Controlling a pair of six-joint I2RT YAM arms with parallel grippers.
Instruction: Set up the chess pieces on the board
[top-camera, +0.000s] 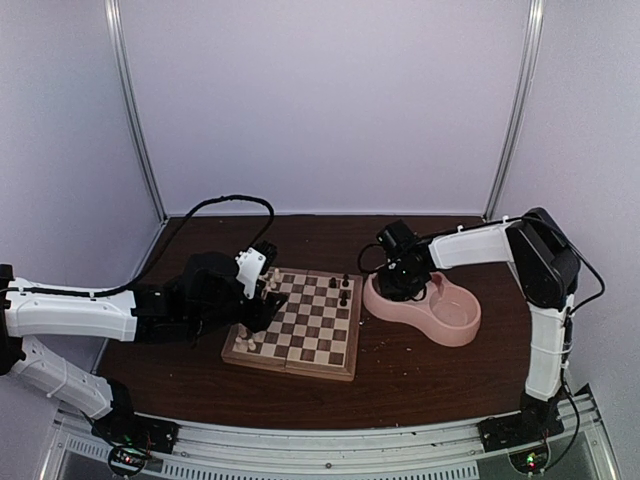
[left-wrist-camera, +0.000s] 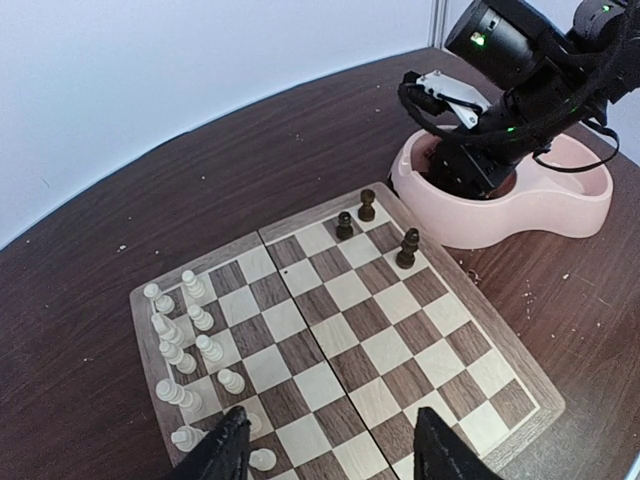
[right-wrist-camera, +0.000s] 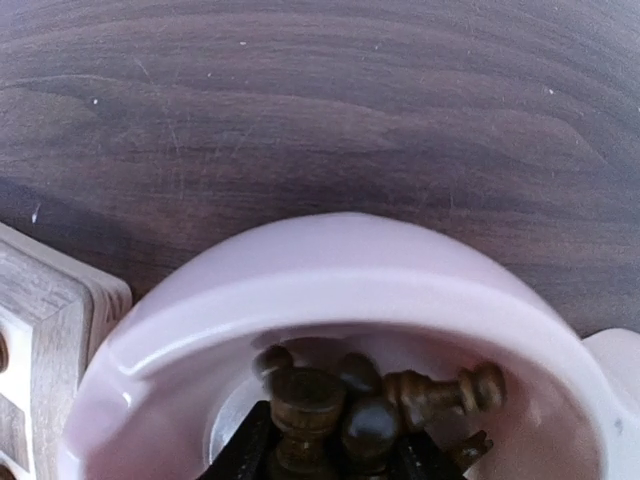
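The wooden chessboard (left-wrist-camera: 350, 330) carries two columns of white pieces (left-wrist-camera: 210, 348) along its left side. At its far right corner stand a few dark pieces (left-wrist-camera: 345, 226). More dark brown pieces (right-wrist-camera: 306, 402) lie jumbled in the round bowl of the pink container (right-wrist-camera: 350, 255). My right gripper reaches down into that bowl, its fingertips apart on either side of the pieces; whether they touch any is hidden. Over the board's left part hangs my left gripper, open, with board squares and a couple of white pieces showing between its fingers.
The pink container's second hollow (top-camera: 455, 310) is empty. Its rim surrounds the right gripper closely, and the board's edge (right-wrist-camera: 95, 290) lies close to its left. The dark table (top-camera: 420, 385) is clear in front and behind.
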